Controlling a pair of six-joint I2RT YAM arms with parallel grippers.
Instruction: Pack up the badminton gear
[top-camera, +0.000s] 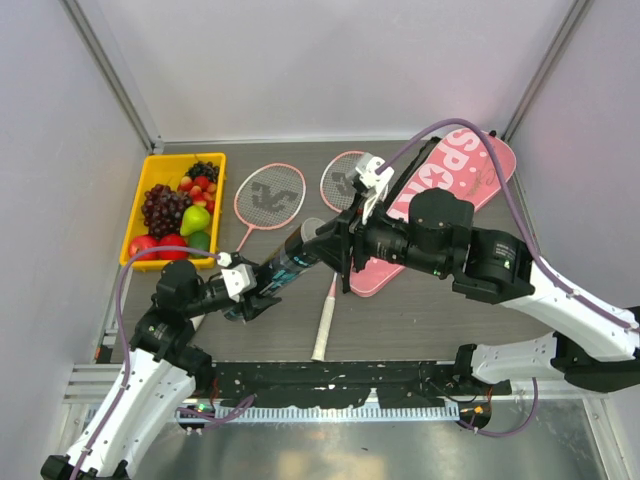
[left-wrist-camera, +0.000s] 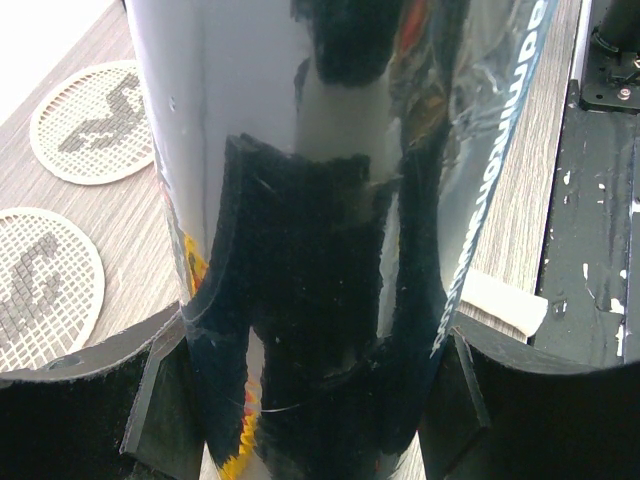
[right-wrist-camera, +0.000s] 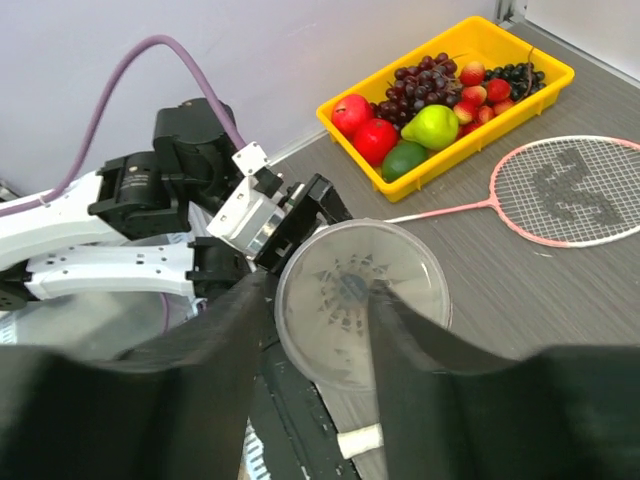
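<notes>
My left gripper (top-camera: 255, 293) is shut on a dark shuttlecock tube (top-camera: 285, 262), held tilted above the floor; in the left wrist view the tube (left-wrist-camera: 310, 250) fills the space between the fingers. My right gripper (top-camera: 342, 243) is at the tube's upper end; in the right wrist view its blurred fingers flank the clear cap (right-wrist-camera: 345, 295), and I cannot tell whether they grip it. Two pink rackets, one racket (top-camera: 270, 195) left and one racket (top-camera: 340, 172) right, lie on the grey surface. A pink racket bag (top-camera: 460, 165) lies at the right, partly behind my right arm.
A yellow crate (top-camera: 140, 205) of fruit sits at the back left. The surface is bare at the lower right. Walls close in the left, back and right sides.
</notes>
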